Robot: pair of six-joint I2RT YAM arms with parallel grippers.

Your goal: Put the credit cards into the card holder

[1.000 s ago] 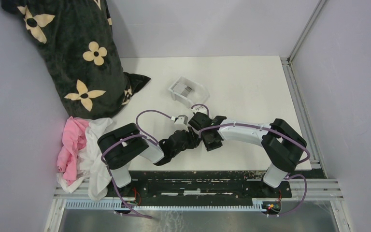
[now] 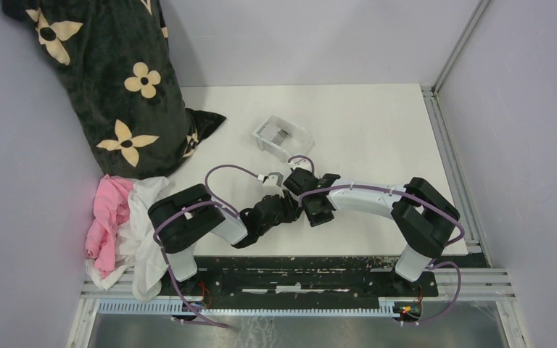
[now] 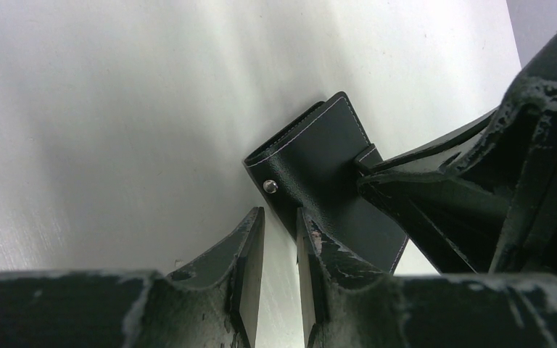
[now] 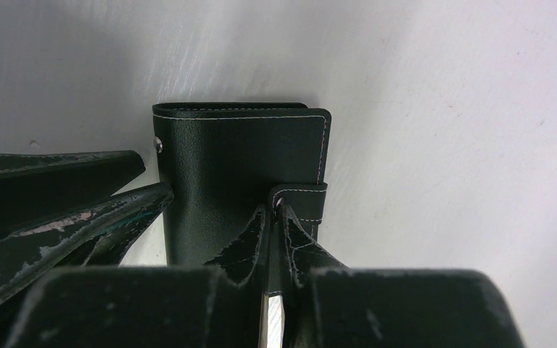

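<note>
The black card holder (image 4: 221, 174) lies folded flat on the white table, with pale stitching and a metal snap (image 3: 270, 186) near its spine. On its closing strap (image 4: 303, 199), the tips of my right gripper are shut, pinching the strap's end. My left gripper is open by a narrow gap at the spine side; one finger (image 3: 312, 246) overlaps the holder in the left wrist view, and contact cannot be told. From above, the arms cover part of the holder (image 2: 321, 219). Flat grey cards (image 2: 273, 133) appear to lie in the white box.
The white open box (image 2: 301, 132) stands behind the grippers. A dark flowered blanket (image 2: 109, 87) and pink and white cloths (image 2: 109, 217) bound the left side. The table's right and back right are clear. Both grippers are very close together.
Almost nothing differs. The right arm has shifted very slightly; the left arm, the holder and the box look the same.
</note>
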